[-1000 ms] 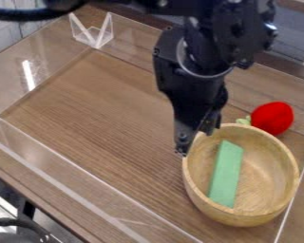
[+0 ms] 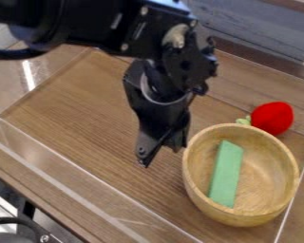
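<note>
My gripper (image 2: 160, 142) is a black arm reaching down from the top centre, its fingertips low over the wooden table just left of a light wooden bowl (image 2: 275, 199). It appears shut, with nothing visible between its fingers. Inside the bowl lies a green bar (image 2: 226, 173), upright in the image and slightly slanted.
A red tomato-like object (image 2: 274, 118) with a green top sits behind the bowl at the right. The left of the wooden table (image 2: 66, 138) is bare. A wall stands at the back, and black hardware shows at the lower left corner.
The arm and gripper have moved left in the view and slightly down, away from above the bowl. The bowl, green bar and red object have stayed in place.
</note>
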